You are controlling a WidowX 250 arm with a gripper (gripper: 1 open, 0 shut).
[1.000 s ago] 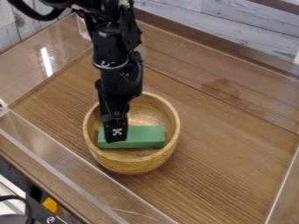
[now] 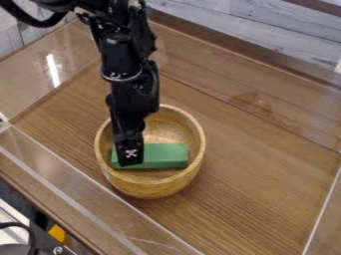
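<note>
A round wooden bowl (image 2: 180, 175) rests on the table, holding a green rectangular block (image 2: 167, 156) that lies flat across its bottom. The black gripper (image 2: 130, 151) reaches down into the bowl from above, its tips at the left part of the block. Whether the fingers are closed on it is hard to tell, as they are dark and overlap it.
The wooden table (image 2: 253, 129) is bare to the right of and behind the bowl. A pale raised edge runs along the near left, with dark clutter and cables below it at the lower left corner.
The arm has shifted very slightly to the left over the bowl. The bowl and block look essentially in place.
</note>
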